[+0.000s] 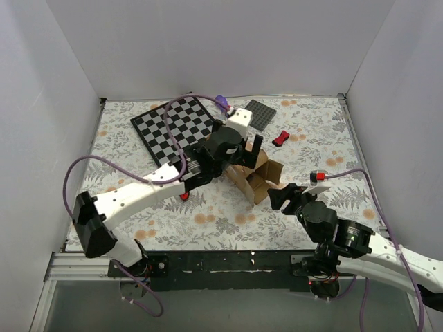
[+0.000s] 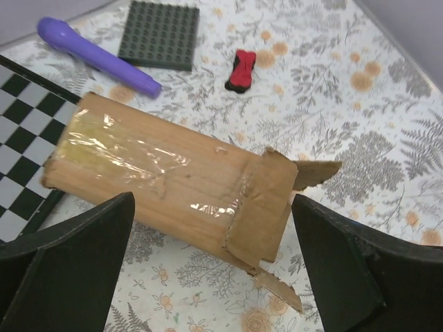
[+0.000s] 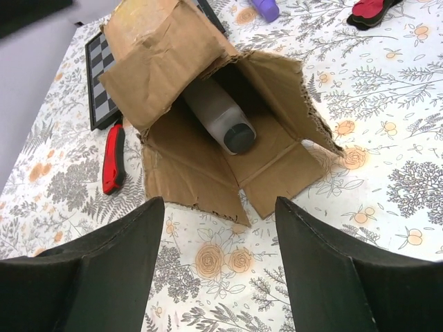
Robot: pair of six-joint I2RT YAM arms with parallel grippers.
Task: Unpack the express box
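The brown cardboard box (image 2: 201, 173) lies on its side, taped along its body, with its flaps spread at the end facing my right arm. Inside that mouth rests a pale bottle with a dark cap (image 3: 239, 138), visible in the right wrist view. Above the box my left gripper stands open, nothing between its fingers; in the top view it covers much of the box. My right gripper is open and empty too, a short way in front of the box's mouth.
A checkered board (image 1: 169, 128) lies at the back left. Behind the box are a purple stick-like object (image 2: 97, 55), a dark grid mat (image 2: 159, 34) and a red-black item (image 2: 241, 70). A red cutter (image 3: 113, 159) lies beside the box. The patterned table is clear at the front right.
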